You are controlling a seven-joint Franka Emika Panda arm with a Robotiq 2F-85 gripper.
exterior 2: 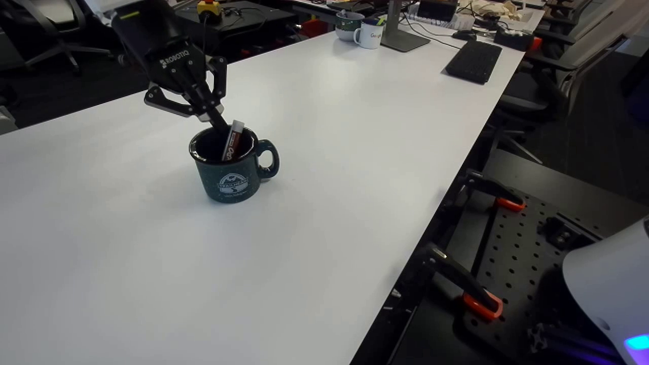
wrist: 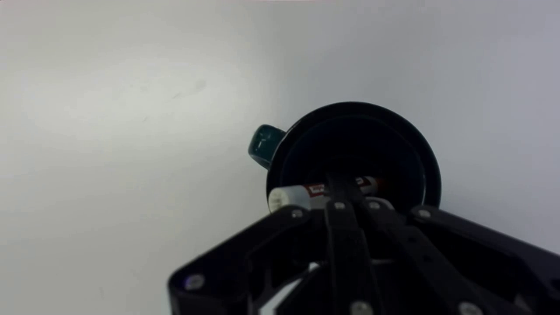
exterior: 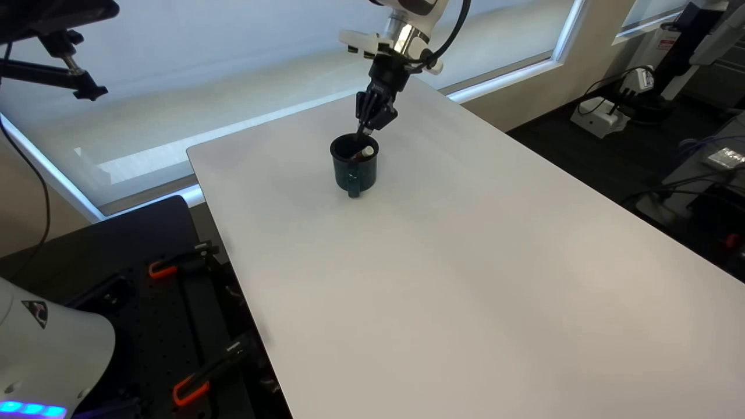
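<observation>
A dark green mug (exterior 2: 226, 182) with a black rim stands upright on the white table, its handle to the right in exterior view 2. Inside it leans a marker (exterior 2: 232, 141) with a white end and a red-brown label; in the wrist view this marker (wrist: 294, 197) lies slantwise across the opening. My gripper (exterior 2: 217, 123) reaches down at the mug's mouth, its fingertips beside the marker. In the wrist view the fingers (wrist: 344, 231) are drawn together over the mug (wrist: 357, 109) and cover part of the marker. Nothing shows held between them.
Bare white table (exterior: 489, 279) surrounds the mug. At the far end in exterior view 2 are a white mug (exterior 2: 369, 35), a patterned mug (exterior 2: 348, 25), a monitor stand (exterior 2: 404, 39) and a keyboard (exterior 2: 474, 61). Windows (exterior: 244, 70) lie behind the arm in exterior view 1.
</observation>
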